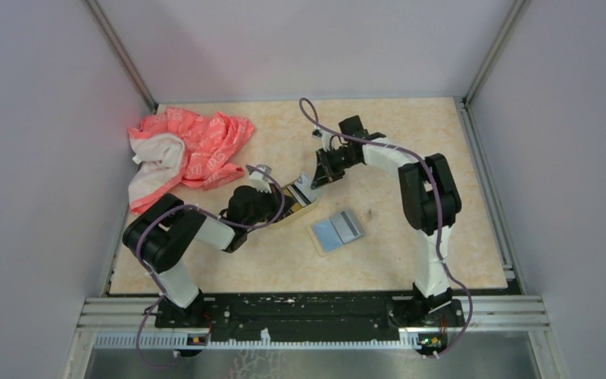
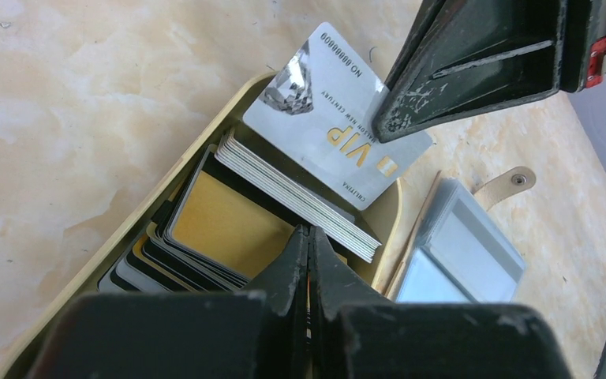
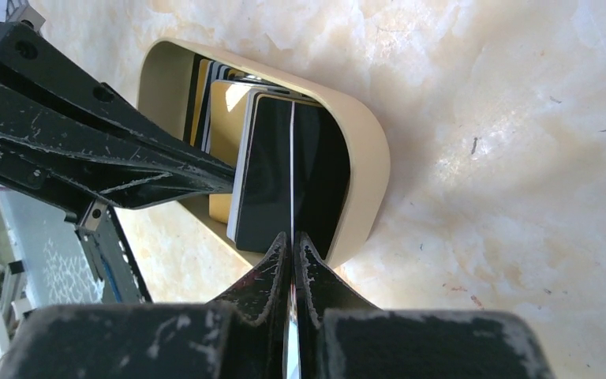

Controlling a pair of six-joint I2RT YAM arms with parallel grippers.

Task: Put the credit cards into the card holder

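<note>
A white VIP card [image 2: 335,103] is pinched at one edge by my right gripper, which is shut on it. The card is raised above the far end of the beige box of cards; in the right wrist view it shows edge-on. My left gripper is shut, its tips down at the gold card [image 2: 221,225] in the box, with nothing seen between its fingers. White-edged cards [image 2: 296,193] lean over the gold one. The open card holder [image 1: 338,230] lies flat to the right of the box, with clear sleeves and a snap strap [image 2: 505,187].
A red and white cloth [image 1: 189,146] lies crumpled at the back left. The table [image 1: 410,245] is bare around the card holder and to its right. Both arms come close together over the box.
</note>
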